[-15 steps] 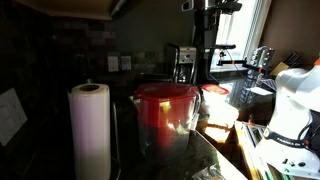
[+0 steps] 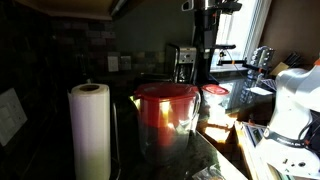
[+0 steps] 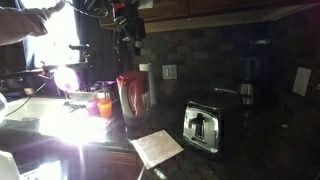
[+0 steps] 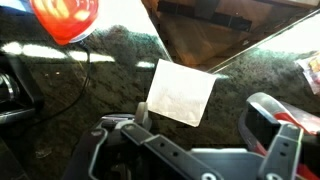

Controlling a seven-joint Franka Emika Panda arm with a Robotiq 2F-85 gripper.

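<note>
My gripper hangs above the counter, its two dark fingers (image 4: 278, 146) wide apart at the bottom of the wrist view. Nothing shows between them but the counter below and a square white sheet. A square white sheet (image 4: 180, 93) lies flat beneath it, close to the counter's front edge. In exterior view 1 the gripper (image 2: 207, 45) is high up, right of a clear container with a red lid (image 2: 168, 92). That container (image 3: 132, 95) stands left of the toaster in exterior view 2. A red round object (image 4: 65, 15) fills the wrist view's upper left corner.
A paper towel roll (image 2: 91, 135) stands upright left of the container. The shiny toaster (image 3: 205, 128) sits right of the white sheet. An orange cup and a purple cup (image 3: 104, 107) stand near the bright window. Dark counter is bare around the sheet.
</note>
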